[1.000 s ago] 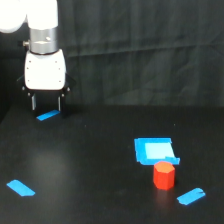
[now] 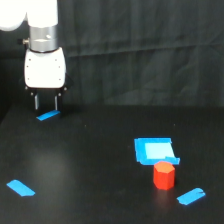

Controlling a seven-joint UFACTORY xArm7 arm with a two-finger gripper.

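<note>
At the far left my gripper [image 2: 47, 102] points downward, its two dark fingers apart with nothing visible between them. A blue strip [image 2: 48, 115] lies on the dark table just below the fingertips. A second blue piece [image 2: 20, 188] rests at the front left. On the right is a blue square frame [image 2: 141, 153] with a white inside. A red hexagonal block [image 2: 164, 176] stands at its near side. Another blue strip [image 2: 191, 197] lies near the right edge, angled.
The black table [image 2: 95, 165] is bare through its middle, between the left pieces and the right group. A dark curtain [image 2: 140, 50] hangs behind the table's back edge.
The gripper's fingers look slightly closer together than a second ago. The pieces on the table have not moved.
</note>
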